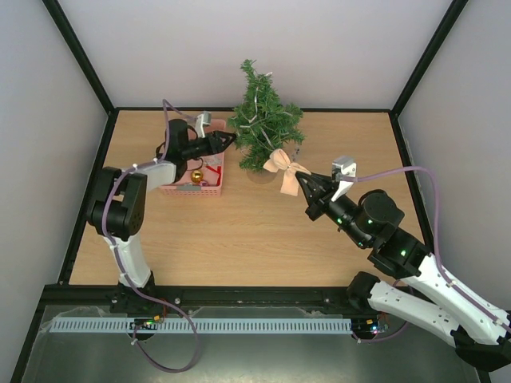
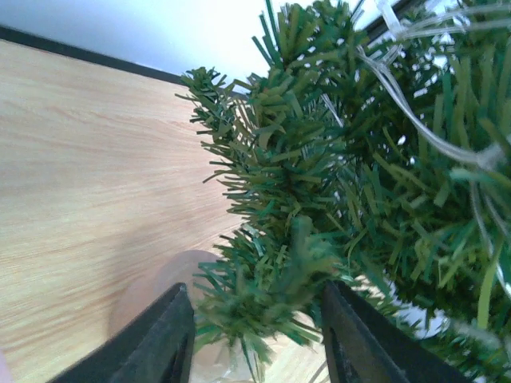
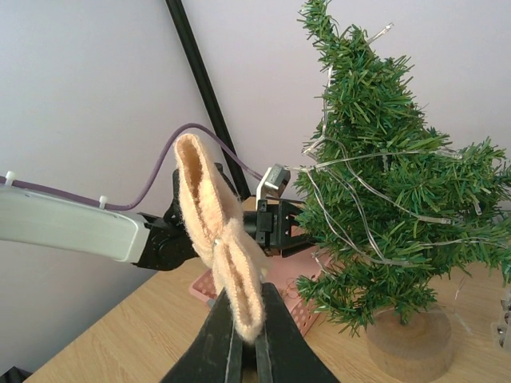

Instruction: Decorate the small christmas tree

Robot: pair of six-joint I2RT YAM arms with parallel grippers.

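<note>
The small green tree (image 1: 259,120), wound with thin light strings, stands upright on a round wooden base (image 3: 411,343) at the back middle of the table. My left gripper (image 1: 234,137) is at the tree's left side, fingers apart. In the left wrist view, a branch tip (image 2: 279,295) shows between its fingers; whether they touch it I cannot tell. My right gripper (image 1: 300,175) is shut on a peach fabric bow (image 3: 211,203), held in front and a little right of the tree, apart from the branches in the right wrist view.
A pink basket (image 1: 223,159) lies left of the tree, partly under the left arm. It holds a gold ball (image 1: 196,176) and small red pieces (image 1: 212,168). The front middle of the wooden table (image 1: 239,243) is clear.
</note>
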